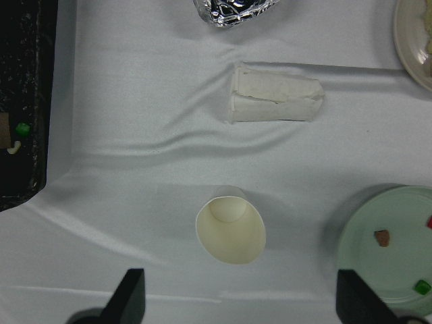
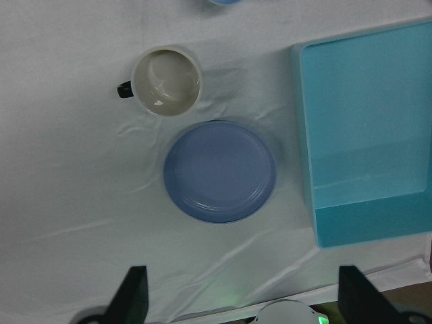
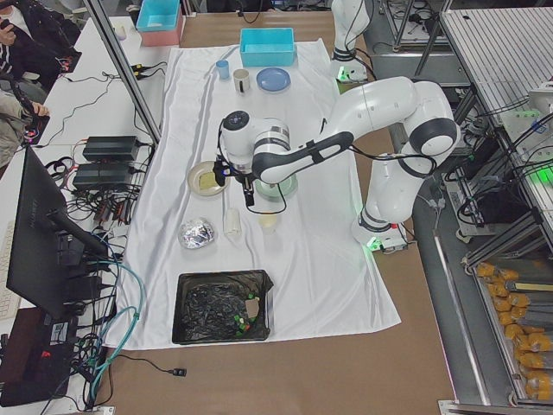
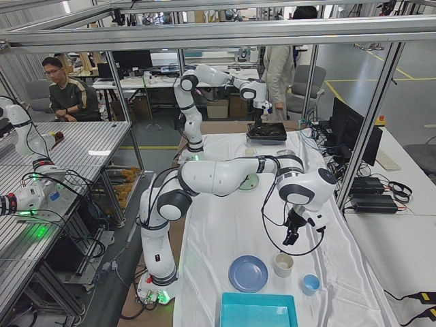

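My left gripper is open above a white cloth, near a green plate [image 1: 368, 263] holding small pieces, an upright cream cup [image 1: 229, 243] and a crumpled white roll [image 1: 273, 94]. A foil-covered item [image 1: 233, 8], a beige plate [image 1: 405, 37] with yellow food and a black tray [image 1: 30, 155] with small pieces surround them. My right gripper is also open, above the cloth near a blue plate [image 2: 219, 172], a mug [image 2: 162, 77] and an empty turquoise bin [image 2: 361, 101]. Nothing shows between either pair of fingers.
A blue cup [image 3: 222, 69] stands at the far end beside the mug. The cloth's middle and near right are fairly clear. Monitors, cables and black boxes line the side desk [image 4: 402, 252]; metal frame posts rise beside the table.
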